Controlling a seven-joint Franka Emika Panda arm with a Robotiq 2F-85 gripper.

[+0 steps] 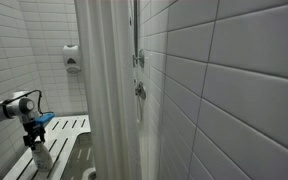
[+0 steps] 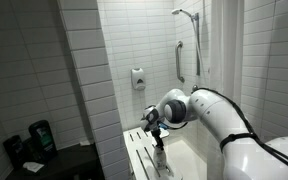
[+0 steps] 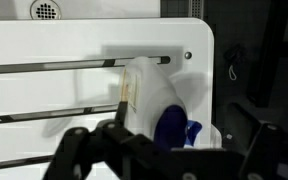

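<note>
A white bottle with a dark blue cap stands on the white slatted bench. My gripper is open above it, with the bottle's top between its spread fingers in the wrist view. In exterior view 1 the white bottle shows just below the gripper; in exterior view 2 the bottle is also under the gripper. Whether the fingers touch it cannot be made out. A blue item is partly hidden behind the bottle.
A white shower curtain hangs beside the bench. A dispenser is fixed to the tiled back wall. Dark floor lies past the bench's edge in the wrist view. Much of the slatted surface is clear.
</note>
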